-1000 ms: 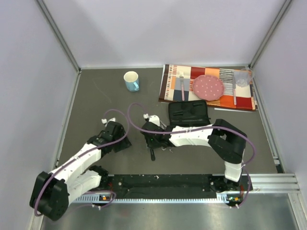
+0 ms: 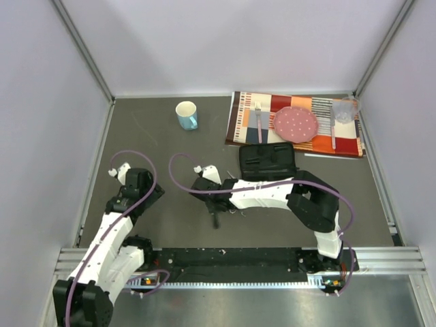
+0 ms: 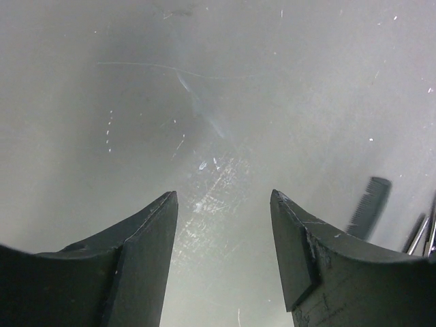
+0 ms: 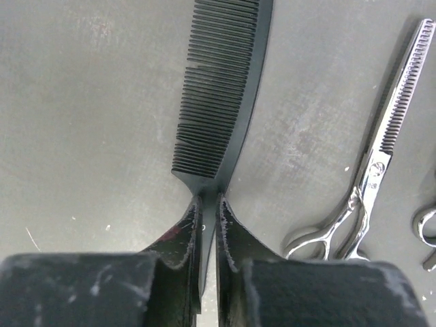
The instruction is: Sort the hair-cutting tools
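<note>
A dark comb lies lengthwise in the right wrist view, its narrow handle between the fingertips of my right gripper, which is shut on it. Seen from above, one comb end sticks out below that gripper; the rest is hidden under the arm. To its right are silver thinning scissors, with the finger ring of another pair at the edge. My left gripper is open over bare table, nothing between its fingers. The black case lies open behind the right arm.
A blue mug stands at the back. On a patterned mat at the back right are a pink plate, a fork, a knife and a clear cup. The table's left part is free.
My left gripper has moved left, away from the right one. The right gripper has shifted slightly left, and the comb end beneath it has moved a little with it.
</note>
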